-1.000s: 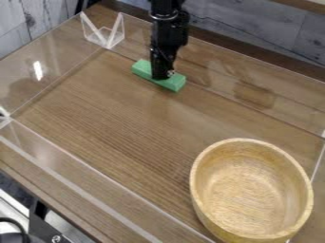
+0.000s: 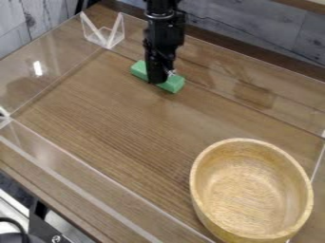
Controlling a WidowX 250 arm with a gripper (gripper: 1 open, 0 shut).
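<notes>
A green rectangular block [image 2: 170, 84] lies on the wooden table at the upper middle. The black gripper [image 2: 159, 74] hangs down from above onto the block, its lower end in front of it and covering part of it. The fingers are dark and small, so whether anything is between them is hard to see.
A large round wooden bowl [image 2: 250, 188] sits at the lower right. A clear plastic V-shaped piece [image 2: 103, 30] stands at the back left. The table [image 2: 114, 133] is bare across the middle and left. Grey walls border the back.
The gripper has moved slightly down over the green block, covering more of its upper part. The block looks about where it was.
</notes>
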